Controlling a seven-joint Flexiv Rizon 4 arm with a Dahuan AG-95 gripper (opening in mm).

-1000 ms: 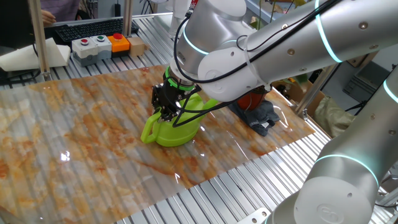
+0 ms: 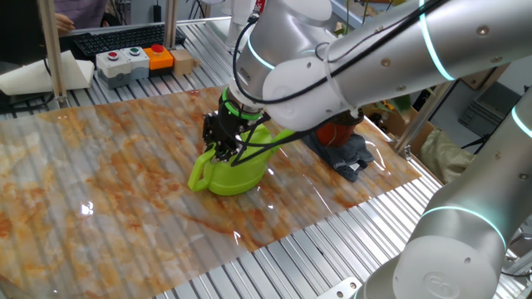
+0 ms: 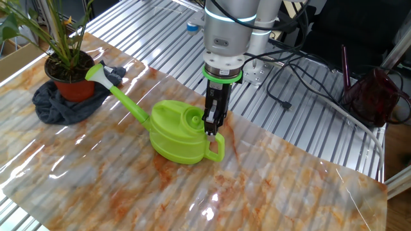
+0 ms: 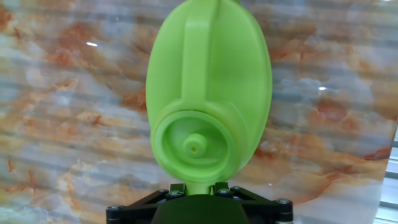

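Observation:
A bright green watering can (image 3: 176,138) stands upright on the marble-patterned sheet, its long spout pointing toward the potted plant. My gripper (image 3: 210,128) points down at the handle end of the can, just behind the round filler opening (image 4: 196,146). In the wrist view, the black fingertips (image 4: 178,188) lie close against both sides of the green handle's top, shut on it. The can's lower handle loop (image 3: 217,147) shows below the gripper in exterior view 2. The contact surfaces themselves are hidden.
A potted plant (image 3: 76,80) sits on a dark grey cloth (image 3: 54,110) near the spout's tip. A dark red watering can (image 3: 372,96) stands off the sheet at the right. Button boxes (image 2: 123,66) lie beyond the sheet. Much of the sheet is clear.
The arm's upper links have shifted very slightly. The gripper and the green watering can look unmoved.

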